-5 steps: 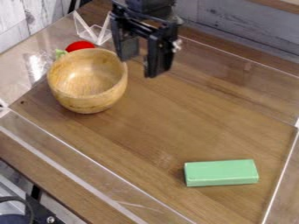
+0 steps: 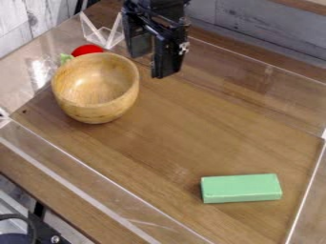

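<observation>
A black robot gripper (image 2: pixel 155 59) hangs at the top middle of the table, above and to the right of a wooden bowl (image 2: pixel 95 95), open as far as it shows. The bowl looks empty. Behind the bowl lies a red object (image 2: pixel 87 51) with a green tip, partly hidden. A light green block (image 2: pixel 241 188) lies at the near right of the wooden table (image 2: pixel 178 143).
A clear plastic stand (image 2: pixel 102 34) stands at the back left. The middle and far right of the table are clear. A pale wall (image 2: pixel 274 29) runs along the back.
The gripper was blurred a second ago and is sharper now, a little higher. The bowl and green block have not moved.
</observation>
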